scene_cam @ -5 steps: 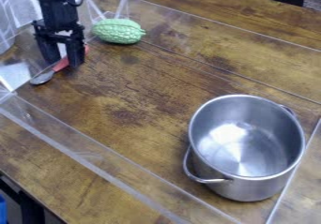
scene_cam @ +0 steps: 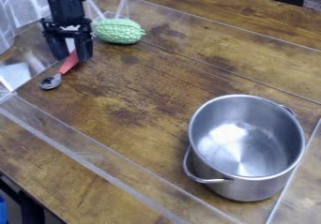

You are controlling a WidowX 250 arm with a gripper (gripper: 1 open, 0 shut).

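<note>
My black gripper (scene_cam: 68,44) is at the upper left, its fingers lowered over a red-handled metal spoon (scene_cam: 52,81) that lies on the wooden table. The red handle (scene_cam: 68,65) runs up beneath the fingertips. Whether the fingers are closed on it is too small and dark to tell.
A green bitter melon (scene_cam: 119,31) lies right of the gripper. A large steel pot (scene_cam: 245,148) stands at the front right. The middle of the table (scene_cam: 150,87) is clear. Clear plastic edging and a pale object (scene_cam: 15,75) sit at the left.
The gripper has shifted slightly right and up, and the red spoon has moved a little to the right along with it.
</note>
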